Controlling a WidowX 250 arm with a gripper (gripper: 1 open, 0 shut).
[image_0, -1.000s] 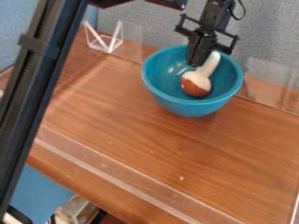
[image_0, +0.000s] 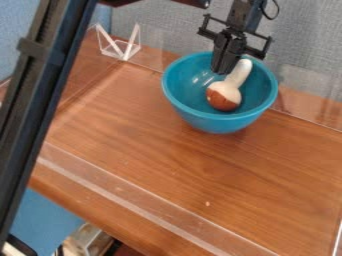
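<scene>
A teal bowl (image_0: 190, 110) rests toward the back of the wooden table (image_0: 174, 180). Inside it lies a mushroom-like object (image_0: 223, 95) with a pale stem pointing up-right and a brown-and-white head. My black gripper (image_0: 226, 62) is at the bowl's rear rim, above and just left of the stem's upper end, its fingertips dipping inside. It looks shut, and nothing shows held between its fingers.
A white wire stand (image_0: 118, 45) is at the back left, beside a grey padded wall. A long dark frame bar (image_0: 40, 100) crosses the left side of the view. The table's front is clear.
</scene>
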